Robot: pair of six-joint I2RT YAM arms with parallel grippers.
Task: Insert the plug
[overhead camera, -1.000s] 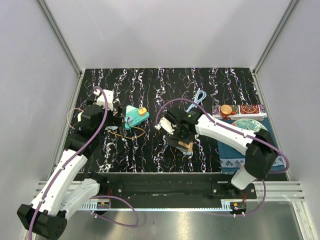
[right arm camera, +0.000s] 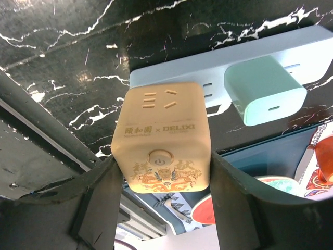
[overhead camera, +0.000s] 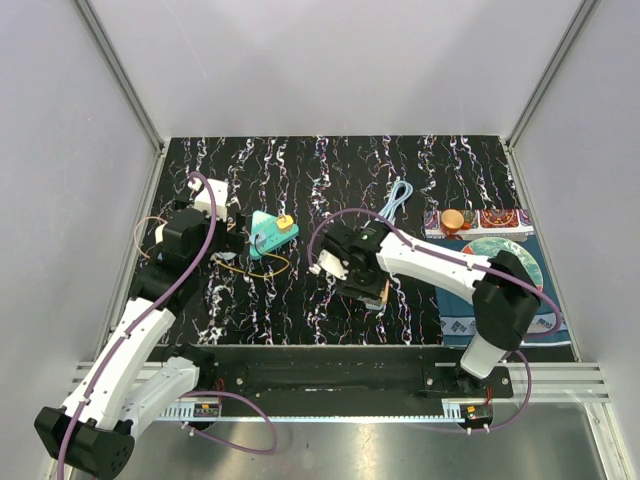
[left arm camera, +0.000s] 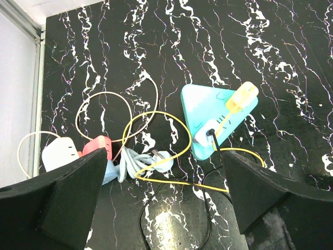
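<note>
In the right wrist view my right gripper is shut on a tan cube-shaped plug (right arm camera: 161, 127) with printed socket slots. The plug rests against a long pale power strip (right arm camera: 244, 52); whether its pins are seated is hidden. A mint cube plug (right arm camera: 265, 96) is on the same strip. My left gripper hangs open over the left of the table, above a turquoise triangular socket block (left arm camera: 197, 104) with a yellow plug (left arm camera: 242, 96), a white plug and tangled cables.
Red and white plugs (left arm camera: 60, 153) lie at the left with coiled cords. A pale looped cable (overhead camera: 398, 196) lies behind the right arm. A blue mat (overhead camera: 455, 330) with plate and cups fills the table's right. The back middle is clear.
My right arm has shifted slightly inward over the last second, staying over the strip. The left arm has not moved.
</note>
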